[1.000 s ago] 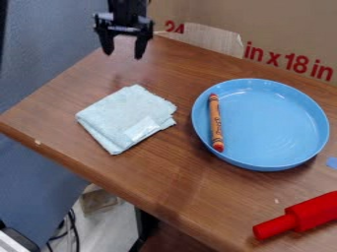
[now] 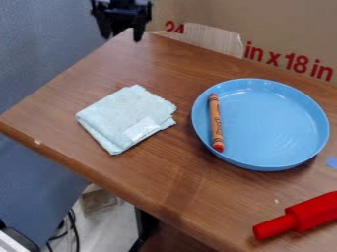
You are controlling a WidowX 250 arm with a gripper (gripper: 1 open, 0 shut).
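Observation:
The black gripper (image 2: 121, 28) hangs at the top of the view above the far left end of the wooden table, blurred, so its opening is hard to tell. A folded pale cloth (image 2: 125, 116) lies at the middle left of the table. A blue plate (image 2: 270, 128) sits at the right, with an orange crayon (image 2: 216, 123) lying on its left part. A red rolling pin (image 2: 299, 215) is at the near right corner.
A cardboard box (image 2: 286, 34) stands behind the table. The table's far left part (image 2: 125, 69) is clear. Cables (image 2: 69, 226) lie below the left edge.
The gripper has moved upward since about a second ago, partly out of the top of the view. The cloth, plate, crayon and rolling pin have not moved.

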